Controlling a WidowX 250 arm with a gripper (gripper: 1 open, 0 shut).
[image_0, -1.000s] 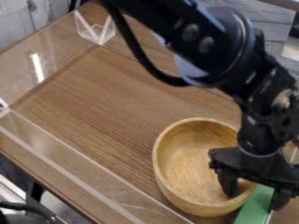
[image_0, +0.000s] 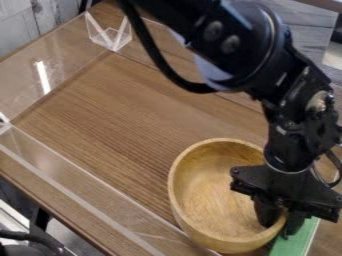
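Observation:
My black gripper (image_0: 281, 212) is low over the right side of a wooden bowl (image_0: 205, 200), its fingertips at or just inside the bowl's right rim. Whether the fingers grip that rim is hard to make out. A green object (image_0: 297, 242) lies under and beside the bowl at the lower right, partly hidden by the gripper and bowl.
The wooden table (image_0: 120, 120) is clear to the left and behind the bowl. A clear bracket (image_0: 107, 30) stands at the back left. Transparent edging runs along the left and front edges, with a dark cable below at the lower left.
The gripper has shifted slightly left, and the bowl has moved a little left with it, showing more of the wood at the right.

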